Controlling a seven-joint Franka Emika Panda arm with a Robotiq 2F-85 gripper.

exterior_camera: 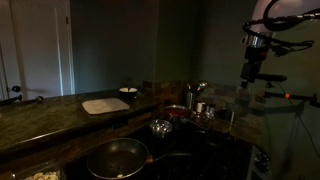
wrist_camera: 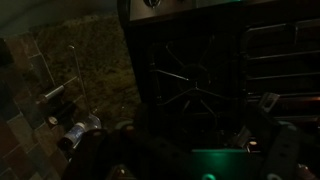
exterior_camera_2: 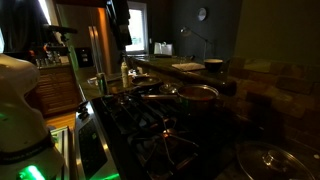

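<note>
No particular object is singled out. My gripper (exterior_camera: 248,80) hangs high on the right in the first exterior view, well above the stove (exterior_camera: 215,150) and apart from everything there. Darkness hides how its fingers stand and whether anything is between them. Below it in the wrist view lie the black burner grates (wrist_camera: 192,85). A frying pan (exterior_camera: 118,157) with a dark handle sits at the front of the first exterior view, a small pale piece inside it. Behind it stands a shiny metal bowl (exterior_camera: 161,128).
A raised counter holds a pale board (exterior_camera: 105,105) and a small dark bowl (exterior_camera: 128,91). A red pot (exterior_camera: 177,111) and utensils stand at the back. In the second exterior view, a glass lid (exterior_camera_2: 272,162) lies at the right; nearby grates (exterior_camera_2: 165,140) are bare.
</note>
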